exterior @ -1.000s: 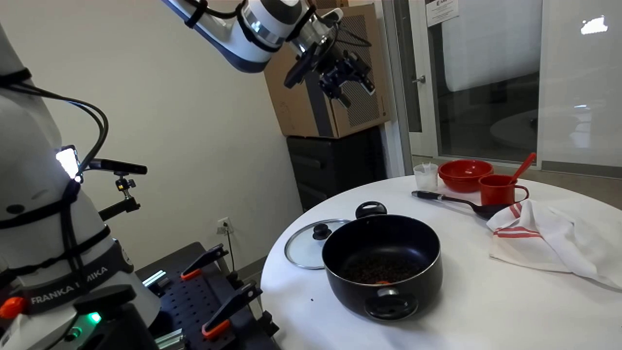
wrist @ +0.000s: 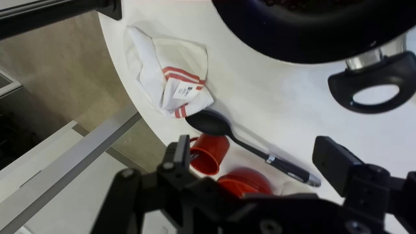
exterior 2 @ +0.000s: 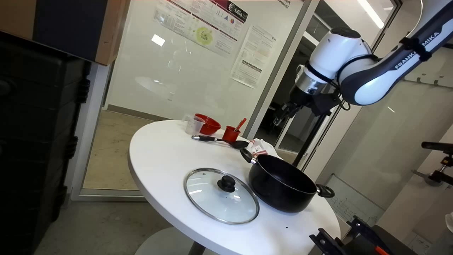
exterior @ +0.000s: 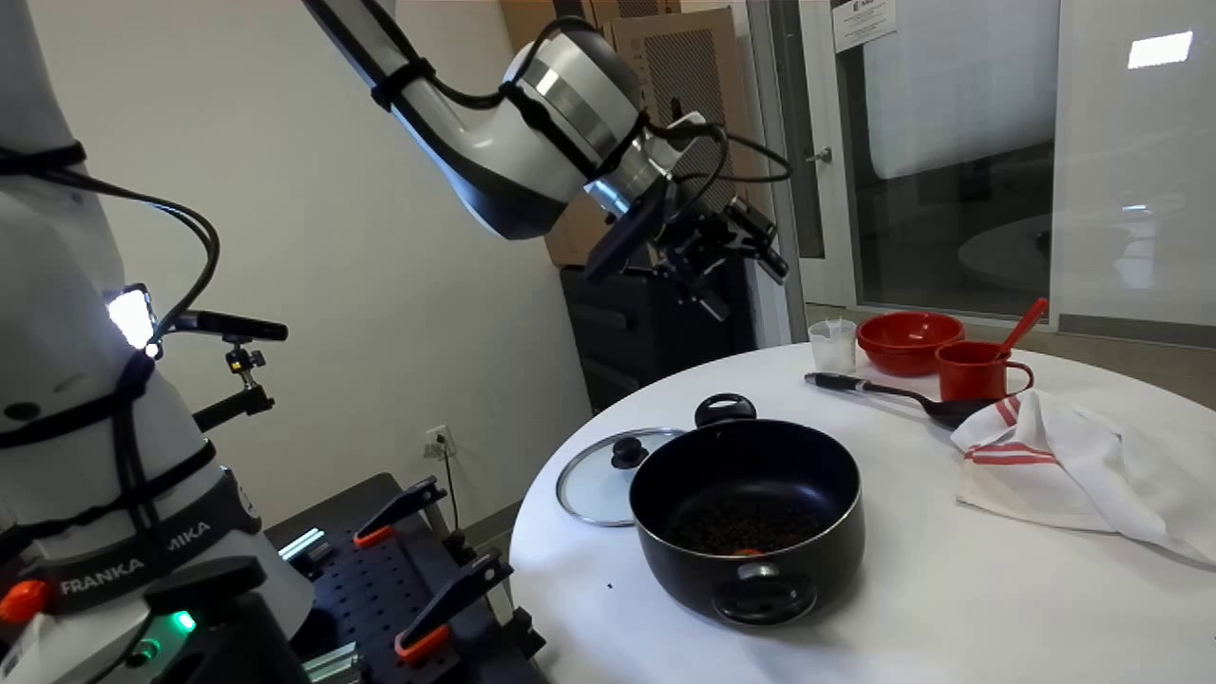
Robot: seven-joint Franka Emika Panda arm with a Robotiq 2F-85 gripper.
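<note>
My gripper is open, with empty air between its fingers, high above the table. Below it in the wrist view lies a black spoon with a long handle, its bowl touching the white towel with red stripes. A red mug and a red bowl show near the left finger, the bowl partly hidden by the gripper. The black pot stands uncovered, with small dark bits and something orange inside. Its glass lid lies flat beside it, black knob up.
A clear plastic cup stands beside the red bowl at the far side of the table. A red utensil leans in the mug. Bare white table lies in front of the towel and right of the pot.
The arm has come lower and moved to the right in exterior view 1, bringing the gripper nearer the table. The objects on the table have stayed in place.
</note>
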